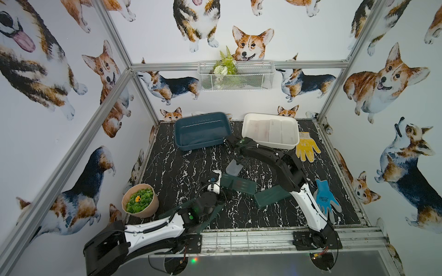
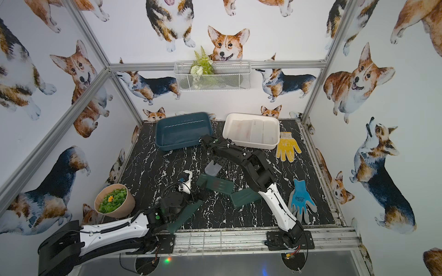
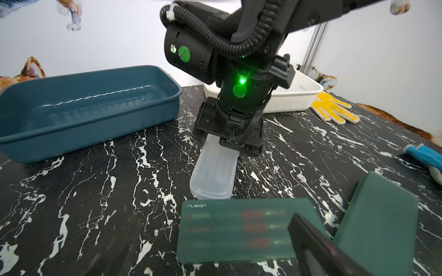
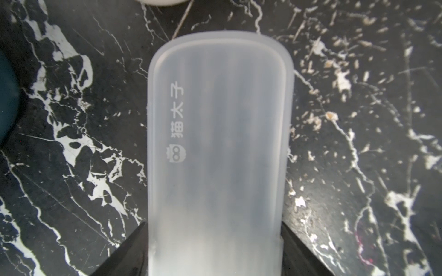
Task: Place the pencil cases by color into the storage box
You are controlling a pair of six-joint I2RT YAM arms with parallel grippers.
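A translucent white pencil case (image 4: 216, 138) lies on the marbled table, with the fingers of my right gripper along both its long sides. Whether they press on it cannot be told. In the left wrist view, my left gripper stands wide open, its fingers apart near a dark green case (image 3: 248, 230) with nothing held. A second green case (image 3: 377, 225) lies to the right of that one. Another green case (image 2: 186, 216) is partly under the left arm. The blue box (image 1: 202, 131) looks empty; the white box (image 1: 247, 128) holds translucent cases.
A yellow glove (image 1: 307, 147) and a blue glove (image 1: 326, 197) lie along the right side. A plant pot (image 1: 152, 207) stands at the left front. The table is clear between the pot and the blue box.
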